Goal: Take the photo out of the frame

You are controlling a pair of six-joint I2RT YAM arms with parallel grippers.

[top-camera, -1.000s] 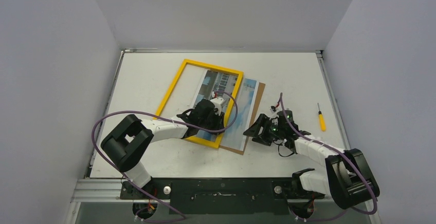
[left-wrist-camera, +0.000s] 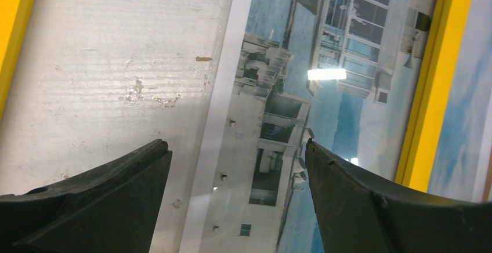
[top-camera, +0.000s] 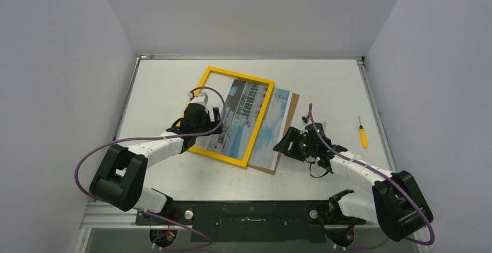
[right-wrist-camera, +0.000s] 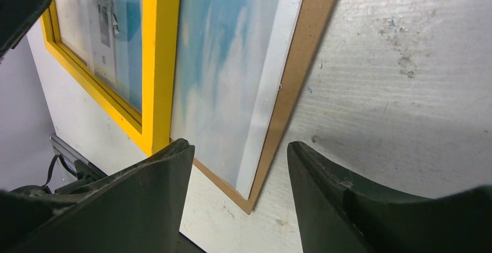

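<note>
The yellow frame [top-camera: 259,126] lies flat on the table, shifted left of the photo. Part of the photo [left-wrist-camera: 278,102] shows inside the frame, with light glinting off its glossy face; the rest passes under the frame's right bar [left-wrist-camera: 435,90] and comes out beyond it. There it lies on a brown backing board [right-wrist-camera: 301,61]. My left gripper [top-camera: 216,117] is over the frame's interior, its parted fingers [left-wrist-camera: 342,189] on either side of the photo's white left edge, holding nothing. Open and empty, my right gripper hovers near the board's front corner.
A yellow-handled screwdriver [top-camera: 363,136] lies at the table's right side. Bare white tabletop [top-camera: 325,85] shows behind my right gripper, and more lies left of the frame. Walls close in the table on the left, right and back.
My left gripper has moved left and somewhat back, from beside the frame's right bar to the frame's interior. The right arm has shifted only slightly. Frame, photo and board look unmoved.
</note>
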